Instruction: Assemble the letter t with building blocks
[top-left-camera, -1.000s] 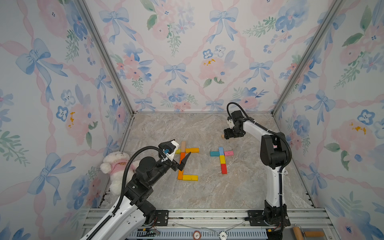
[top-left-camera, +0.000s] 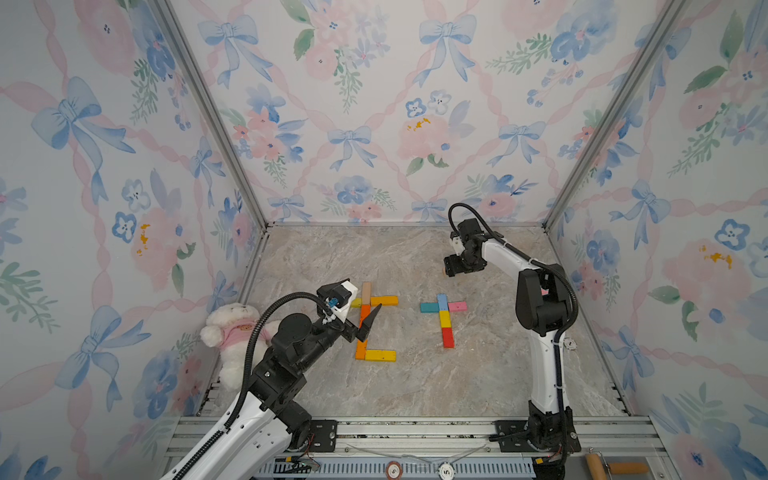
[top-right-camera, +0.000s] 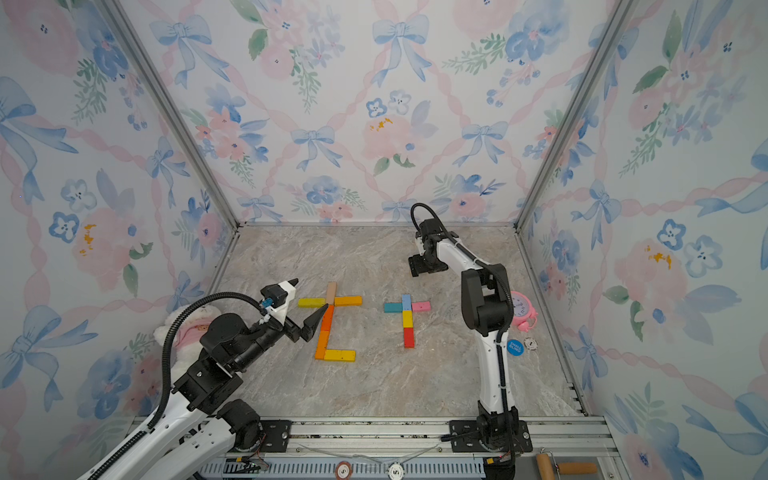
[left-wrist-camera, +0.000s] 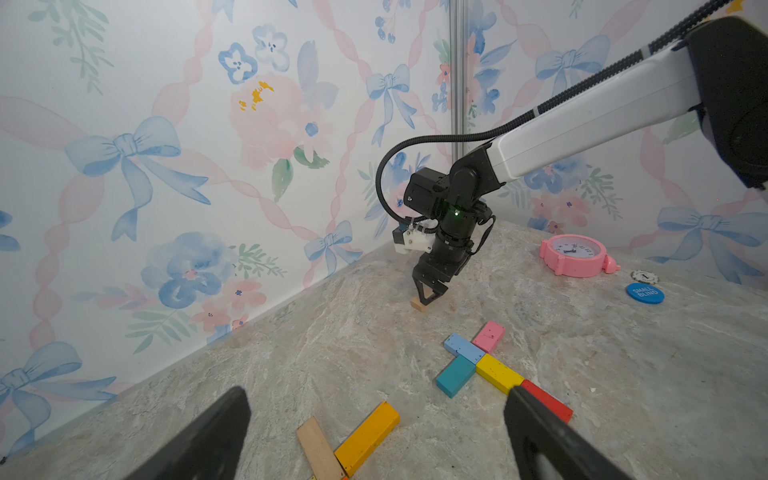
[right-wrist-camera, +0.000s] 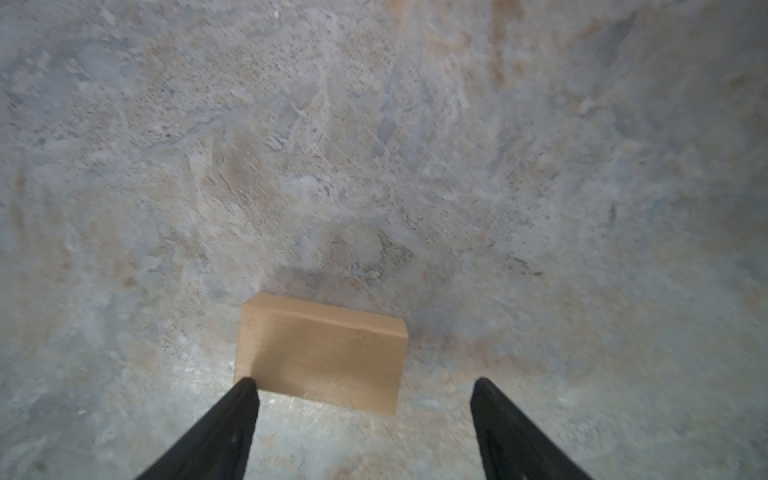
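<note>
My right gripper (top-right-camera: 417, 267) is open at the back of the floor, just above a small wooden block (right-wrist-camera: 320, 356), empty between its fingers. In front, a cross of teal (top-left-camera: 429, 307), light blue (top-left-camera: 442, 301), pink (top-left-camera: 457, 306), yellow (top-left-camera: 445, 319) and red (top-left-camera: 448, 337) blocks lies flat. At the left is a t-like figure of wood (top-right-camera: 331, 292), yellow (top-right-camera: 311, 303), orange (top-right-camera: 348, 301) and red-orange (top-right-camera: 326, 318) blocks, with a yellow foot (top-right-camera: 339, 355). My left gripper (top-left-camera: 363, 321) hangs open above it, empty.
A pink clock (left-wrist-camera: 572, 256) and blue chip (left-wrist-camera: 645, 293) lie at the right wall. A white teddy bear (top-left-camera: 232, 344) sits at the left, behind the left arm. The back left floor and middle front are clear.
My right gripper has shifted slightly to the left and back over the wooden block. The left arm and the laid-out blocks have stayed still.
</note>
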